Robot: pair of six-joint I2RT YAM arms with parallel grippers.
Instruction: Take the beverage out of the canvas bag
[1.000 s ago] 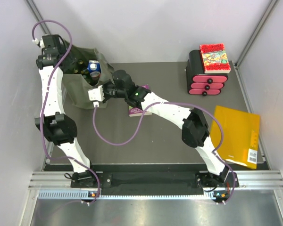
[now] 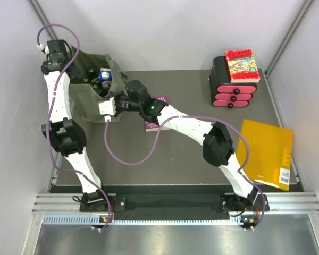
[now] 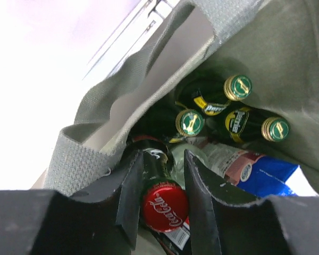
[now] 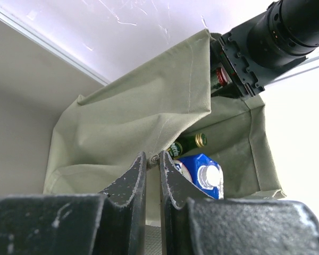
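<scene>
The olive canvas bag stands at the back left, holding green bottles, a blue-and-white carton and a Coca-Cola bottle with a red cap. My left gripper is down inside the bag, part open, its fingers either side of the Coca-Cola bottle; whether they grip it is unclear. My right gripper is shut on the bag's front rim at its right side.
A black-and-pink drawer box with a red-edged book on top stands at the back right. A yellow folder lies at the front right; a purple book lies behind the right arm. The table's middle front is clear.
The left arm has shifted slightly at the bag over the last second. The right arm stays in place at the rim.
</scene>
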